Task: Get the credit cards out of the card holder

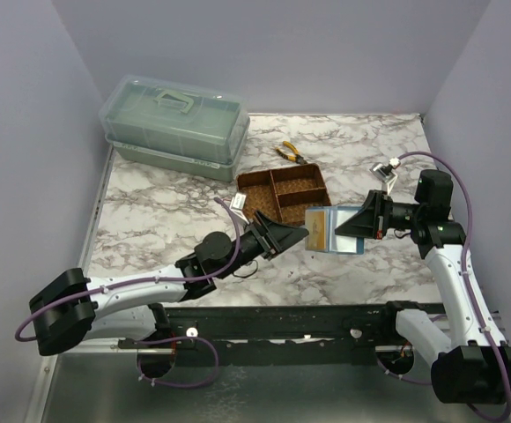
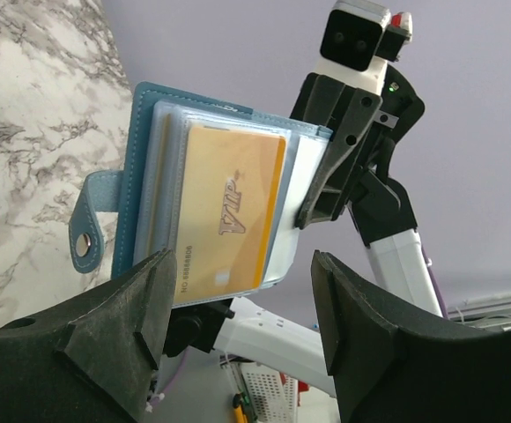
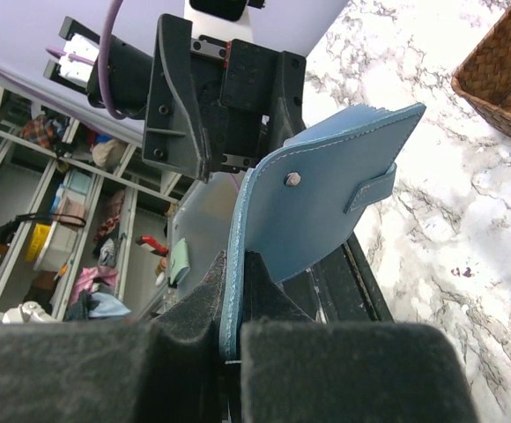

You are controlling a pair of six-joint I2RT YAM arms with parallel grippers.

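Note:
The blue card holder is held up by my right gripper, which is shut on its edge; in the right wrist view its blue back faces up beside a strap. In the left wrist view a gold card shows in its clear sleeves, with a snap strap at the side. My left gripper is part open just short of the holder's gold-card end, with nothing seen between its fingers.
A woven divided tray lies behind the grippers, pliers beyond it, and a green plastic box at the back left. The marble top is bare at the left.

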